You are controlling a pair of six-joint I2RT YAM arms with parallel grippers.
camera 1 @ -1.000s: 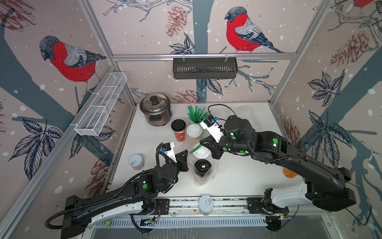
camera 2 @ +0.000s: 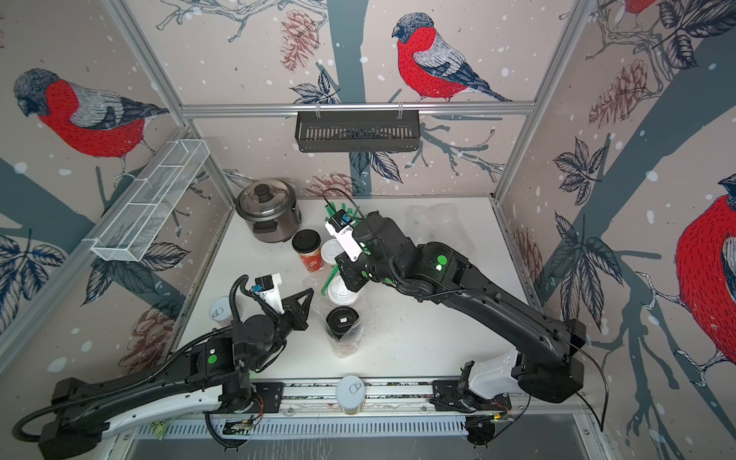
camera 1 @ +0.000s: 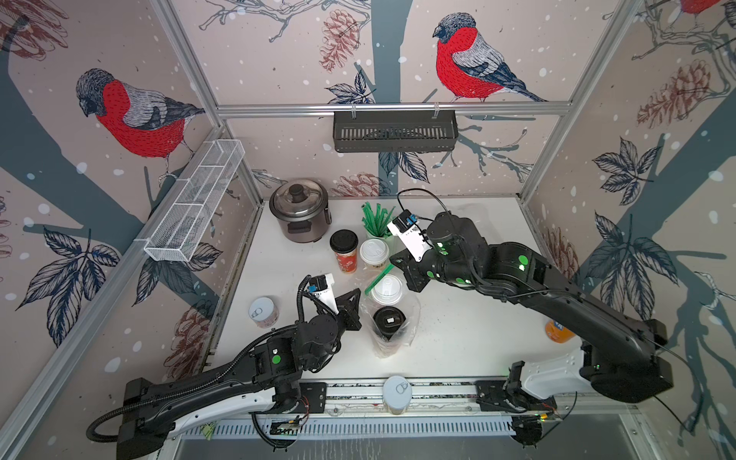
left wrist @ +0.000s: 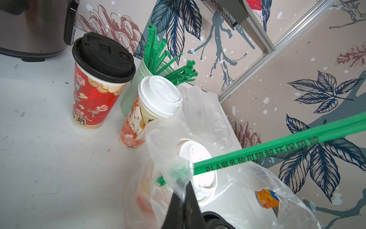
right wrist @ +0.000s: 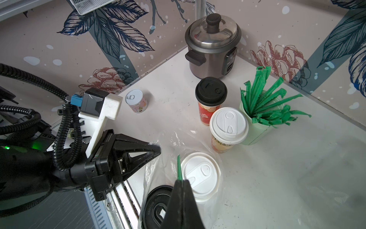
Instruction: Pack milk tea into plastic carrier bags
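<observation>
In the clear plastic bag [camera 1: 406,335] stand a white-lidded cup [right wrist: 201,173] and a black-lidded cup [right wrist: 155,208]. My left gripper is shut on the bag's edge, its film bunched at the fingertips. Above the white lid, my right gripper is shut on a wrapped green straw [left wrist: 263,149], which slants down over the bag's mouth in the left wrist view. The straw's lower end [left wrist: 161,180] shows behind the film held by my left gripper. Most of the straw is hidden by the fingers in the right wrist view.
Behind the bag stand a red cup with black lid [right wrist: 210,100], another white-lidded cup [right wrist: 228,127] and a green straw holder [right wrist: 259,131]. A grey cooker [camera 1: 300,211] is at the back left, a can [camera 1: 263,311] at left. The right side of the table is mostly clear.
My right gripper has shifted slightly with the straw, and the straw now hangs more steeply over the white lid. The left arm and the bag look almost unmoved.
</observation>
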